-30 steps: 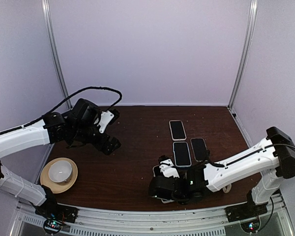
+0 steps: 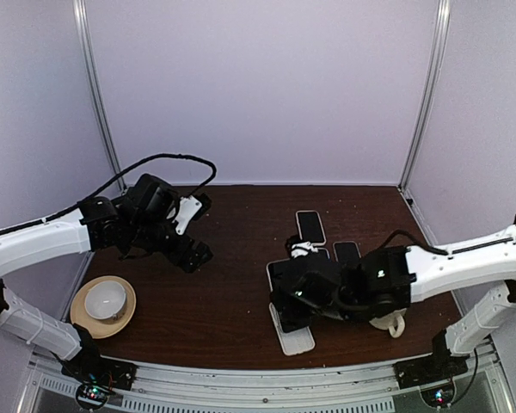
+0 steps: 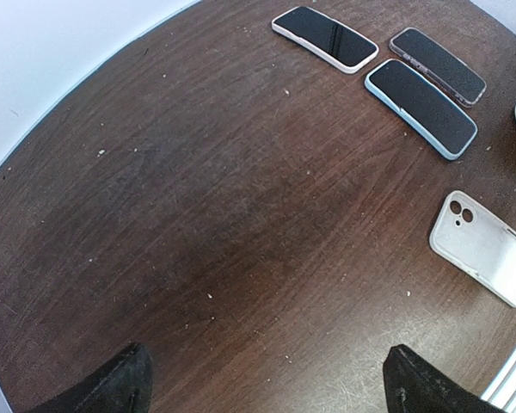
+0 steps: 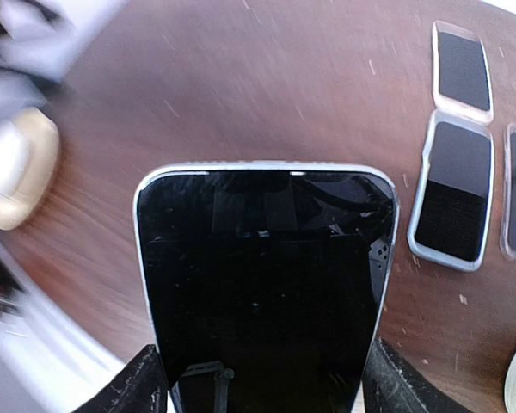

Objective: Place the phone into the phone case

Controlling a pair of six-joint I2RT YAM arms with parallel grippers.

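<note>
My right gripper is shut on a black-screened phone [image 4: 262,258] with a silver rim, which fills the middle of the right wrist view; in the top view the arm hides most of it. The clear white phone case [image 2: 294,342] [image 3: 480,245] lies near the front edge, open side up, with camera holes at one end, below the right gripper. My left gripper is open over bare table at the left, with nothing between its fingers.
Three other phones lie behind: white-rimmed [image 3: 325,36], light-blue [image 3: 420,107] and grey [image 3: 437,64]. A bowl on a plate [image 2: 129,320] is at front left, a white cup [image 2: 387,322] at right. The middle-left table is clear.
My right arm has risen and shifted back, lifting the phone and uncovering more of the case. The left arm has barely moved.
</note>
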